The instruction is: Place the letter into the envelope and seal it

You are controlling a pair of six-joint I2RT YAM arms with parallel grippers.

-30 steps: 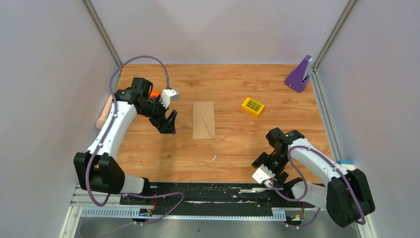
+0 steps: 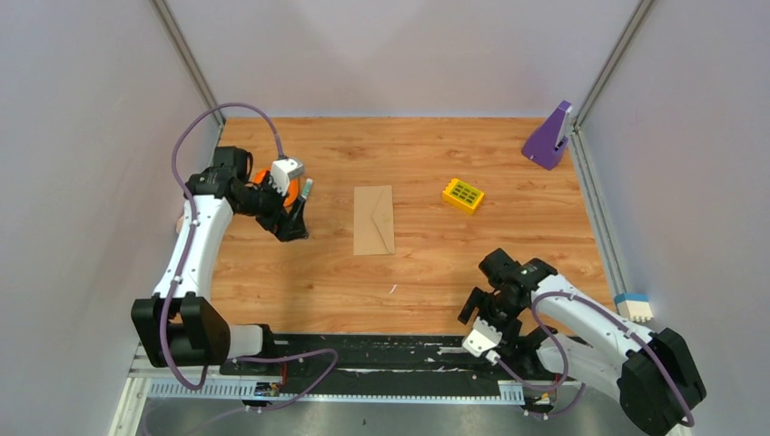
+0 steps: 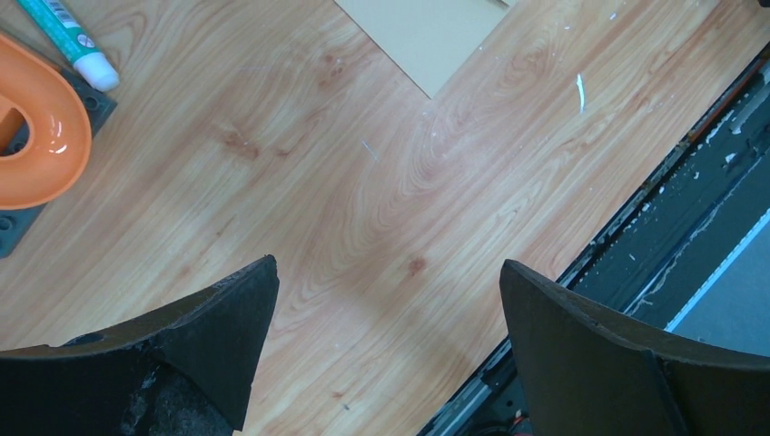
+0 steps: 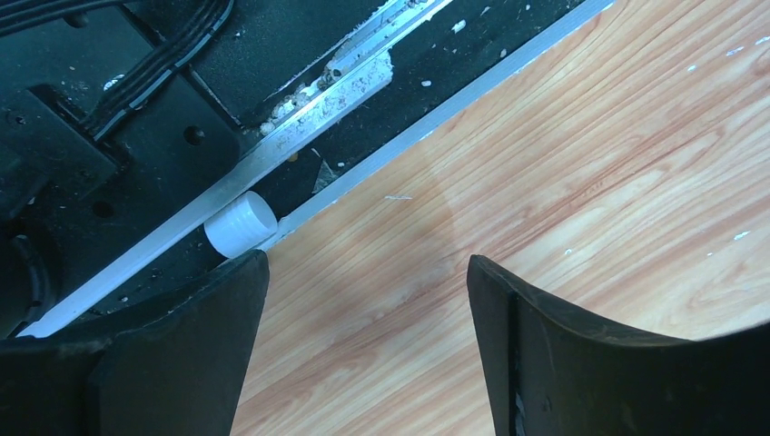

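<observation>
A tan envelope lies in the middle of the table, its flap side up; its corner shows at the top of the left wrist view. No separate letter can be made out. My left gripper stands open over bare wood left of the envelope, near an orange object and a glue tube. My right gripper is at the table's front right edge, its fingers apart over bare wood, with nothing seen between them.
A yellow brick block and a purple object are at the right. A white cylinder sits in the dark front rail. The table's front middle is clear.
My left arm has moved leftward, away from the envelope. The right arm has shifted slightly down and to the right.
</observation>
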